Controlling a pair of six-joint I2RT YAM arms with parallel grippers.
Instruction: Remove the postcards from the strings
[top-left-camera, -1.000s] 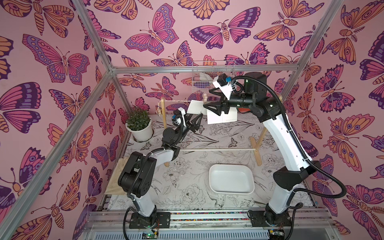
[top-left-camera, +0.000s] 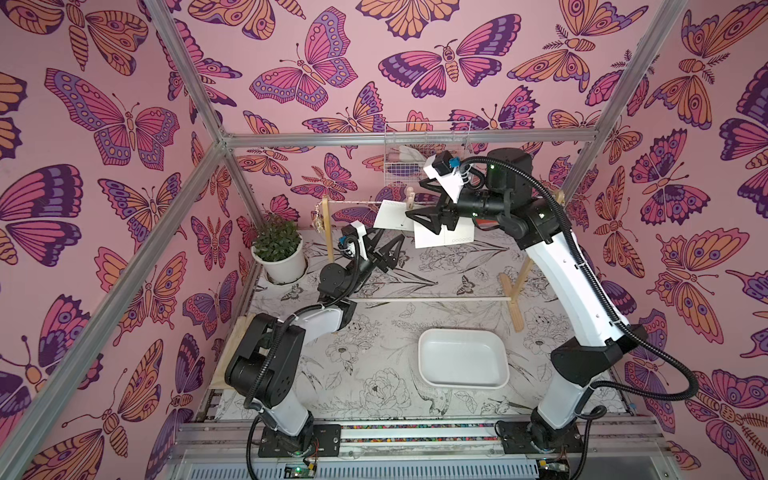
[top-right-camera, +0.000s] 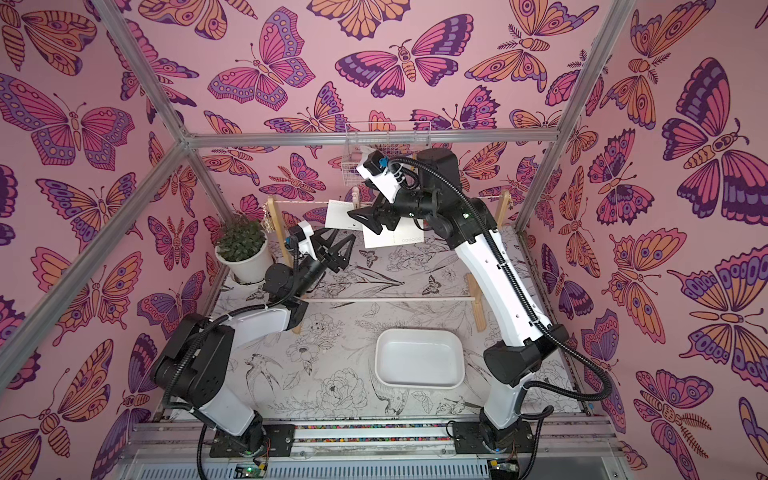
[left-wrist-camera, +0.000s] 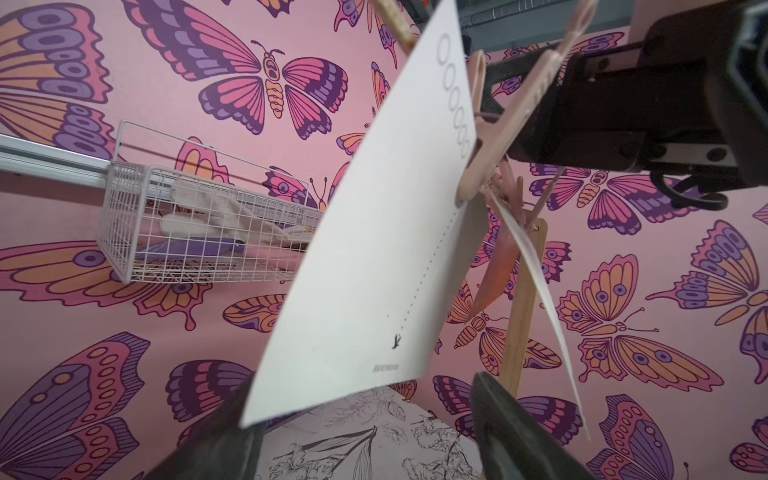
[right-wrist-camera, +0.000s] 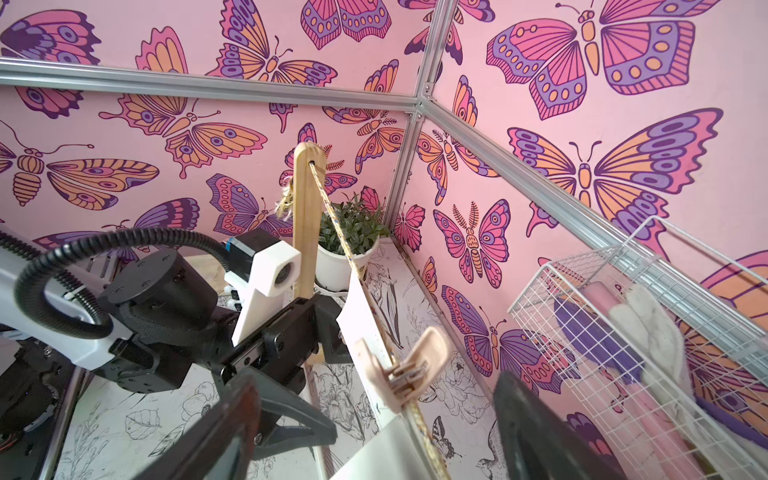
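Observation:
A white postcard (top-left-camera: 391, 214) hangs from the string (right-wrist-camera: 339, 232) by a pale wooden clothespin (right-wrist-camera: 408, 369). My right gripper (top-left-camera: 413, 199) is open at that clothespin, its fingers standing apart on either side in the right wrist view. Lower down, my left gripper (top-left-camera: 397, 249) is open near the postcard's bottom edge. Seen from the left wrist, the postcard (left-wrist-camera: 360, 240) hangs ahead of the spread fingers; whether they touch it I cannot tell. A second white postcard (top-left-camera: 445, 233) hangs to the right, and a reddish card (left-wrist-camera: 489, 280) shows behind it.
A white tray (top-left-camera: 464, 331) sits empty on the table's front right. Wooden posts (top-left-camera: 327, 228) hold the string, with a low crossbar (top-left-camera: 432, 299) between them. A potted plant (top-left-camera: 277, 249) stands left; a wire basket (right-wrist-camera: 640, 352) hangs on the back wall.
My left arm has moved slightly to the front and left, and its fingers are farther from the postcard. The right arm and the hanging postcards look nearly unchanged.

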